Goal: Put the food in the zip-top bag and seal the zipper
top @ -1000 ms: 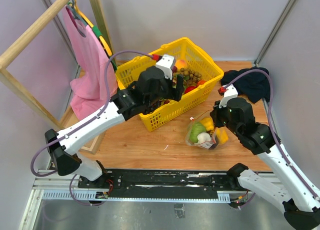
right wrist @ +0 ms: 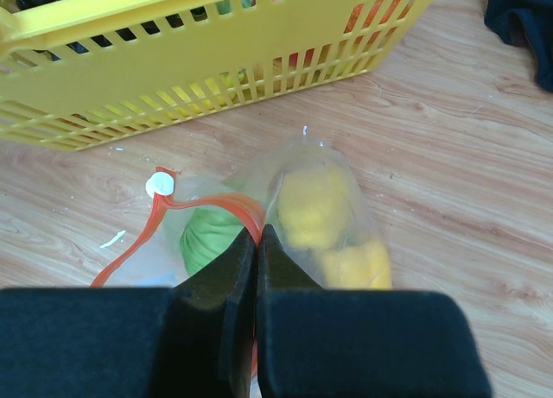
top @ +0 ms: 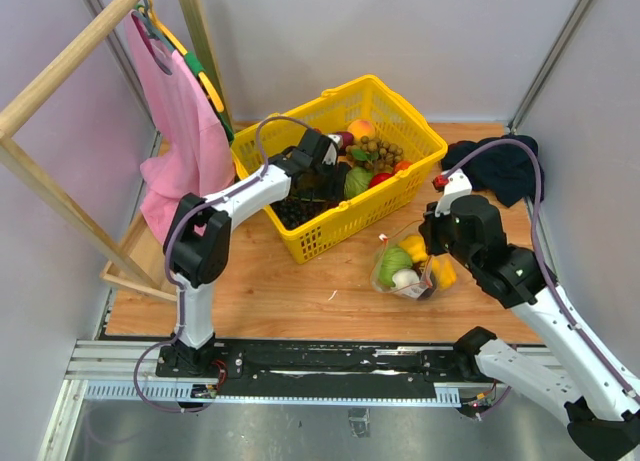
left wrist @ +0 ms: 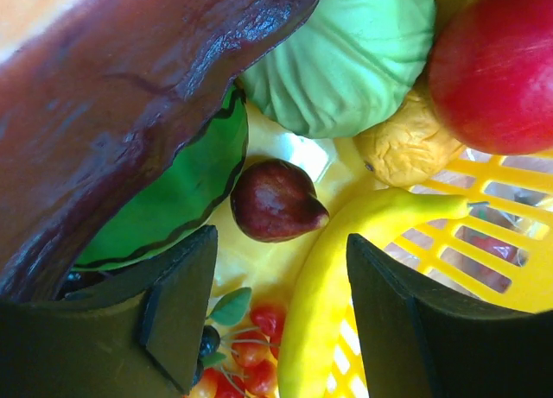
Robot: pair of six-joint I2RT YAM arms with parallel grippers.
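Inside the yellow basket (top: 330,231), my left gripper points down with its fingers apart and nothing held between them. A small dark red fruit (left wrist: 275,201) with a pointed tip lies just past the fingertips, close to a banana (left wrist: 315,286). The clear zip top bag (right wrist: 333,169) rests on the table, its orange zipper strip (right wrist: 238,205) pinched in my right gripper, which is shut on the rim. Within the bag are a green cabbage (top: 394,267), a white item (top: 405,278) and yellow pieces (top: 414,248).
Around the fruit crowd a green cabbage (left wrist: 346,61), a red fruit (left wrist: 497,70), a wrinkled yellow one (left wrist: 410,143) and a large dark purple item (left wrist: 147,113). A pink cloth (top: 185,141) hangs at left; dark cloth (top: 500,166) lies back right. The front table is clear except for the bag of food at right.
The left arm has swung down and somewhat back, taking its gripper from above the basket down into it. My right arm and the bag have stayed still.
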